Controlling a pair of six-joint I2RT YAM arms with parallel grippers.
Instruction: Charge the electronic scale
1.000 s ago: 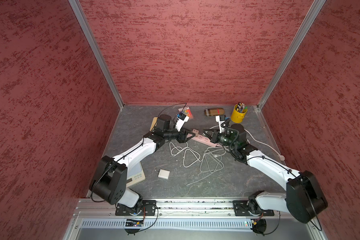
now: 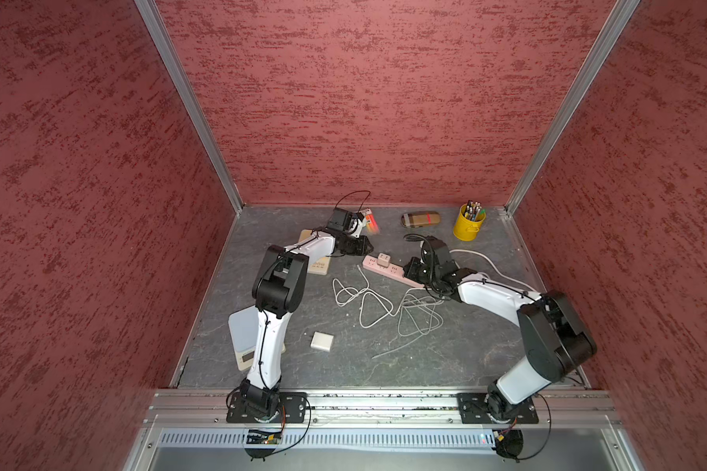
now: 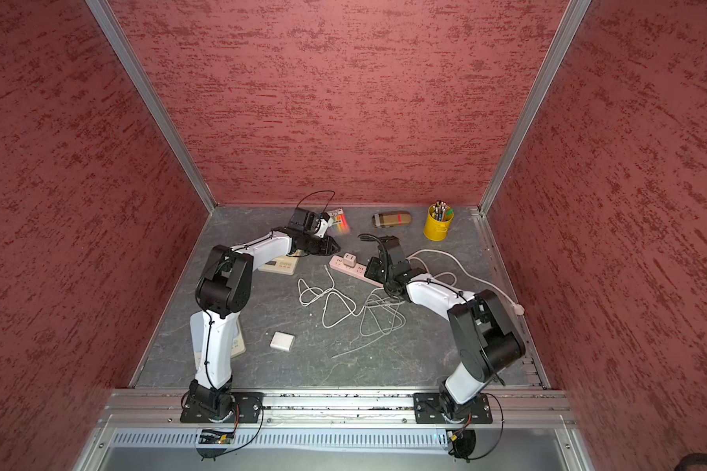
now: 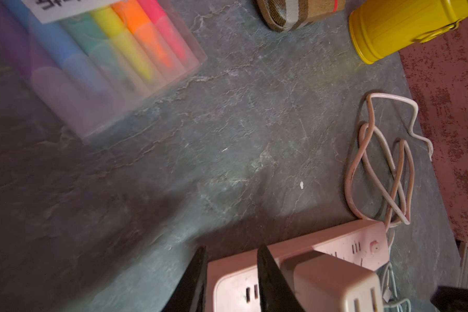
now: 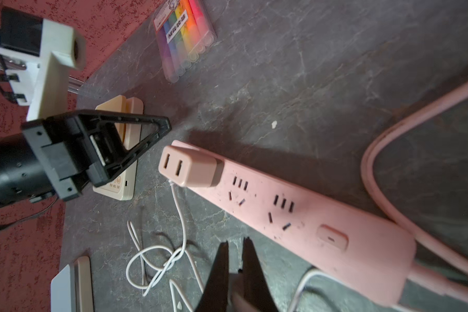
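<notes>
On the power strip, near its left end, sits a pinkish-white adapter with two slots facing up. Just past that end my left gripper is open; in the left wrist view its fingers stand apart with nothing between them. My right gripper hovers by the strip's front side, nearly shut on a small, blurred greyish-brown thing that I cannot name. A white cable runs from beside the adapter in loops; whether it is joined there is hidden. A pale scale lies front left, partly behind the left arm.
A beige device with buttons lies under the left arm. A small white box is at the front. Markers, a pencil case and a yellow pot stand at the back. Open table lies at the front centre.
My left gripper has moved back, off the strip's left end, its arm swinging away from the front-left corner. The right arm has shifted inward. The cable's loose end moved slightly.
</notes>
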